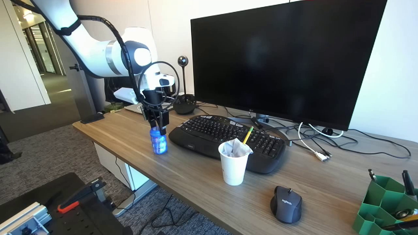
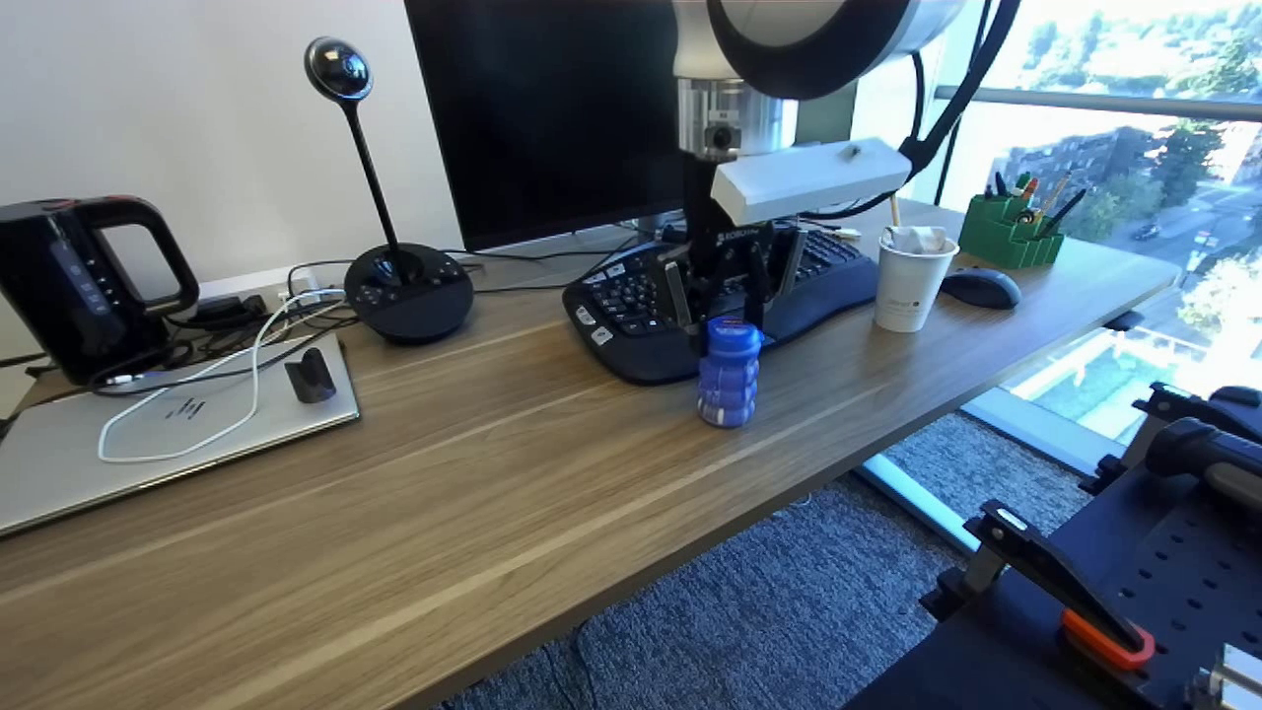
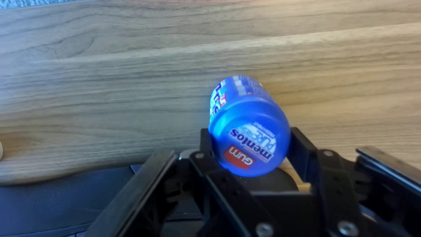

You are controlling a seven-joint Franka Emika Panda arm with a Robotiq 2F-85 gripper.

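A blue Mentos gum bottle (image 1: pixel 158 142) is on the desk in front of the keyboard's left end, near the desk's front edge. Its round labelled lid (image 3: pixel 252 146) faces the wrist camera. My gripper points down from above and is shut on the bottle's top, one fingertip on each side of the lid. From the other side, the bottle (image 2: pixel 728 377) looks upright, its base at or very close to the desk surface; I cannot tell whether it touches.
The black keyboard (image 1: pixel 207 133) lies right beside the bottle. To the right stand a white paper cup (image 1: pixel 233 166) with a pencil, a mouse (image 1: pixel 286 205) and a green pen holder (image 1: pixel 376 207). A laptop (image 2: pixel 177 414) lies at the far left. Bare desk (image 2: pixel 473 497) lies between.
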